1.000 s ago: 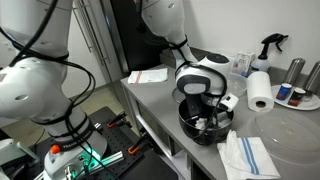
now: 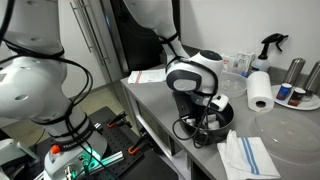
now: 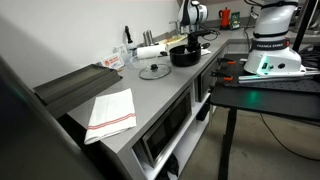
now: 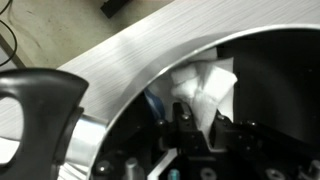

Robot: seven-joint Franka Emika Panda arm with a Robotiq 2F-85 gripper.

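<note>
A black pot (image 2: pixel 228 132) stands on the counter in exterior view 1, its long handle (image 4: pixel 42 105) at the left of the wrist view. Down inside it is my gripper, shut on a crumpled white cloth or paper (image 4: pixel 212 82). Part of that white piece spreads over the pot's dark inside; its lower end disappears between the fingers. Something blue (image 4: pixel 154 104) shows beside it, too dim to name. From outside, the pot wall and my arm hide most of the fingers.
A folded white towel with blue stripes (image 2: pixel 246 156) lies right of the pot. A clear round lid (image 2: pixel 290 135), a paper roll (image 2: pixel 260 91) and cups (image 2: pixel 284 91) stand farther right. Another white cloth (image 3: pixel 110 113) lies on the long counter, with bare surface around it.
My hand has shifted slightly to the left in exterior view 1, still within the pot. The pot and the things around it look unmoved.
</note>
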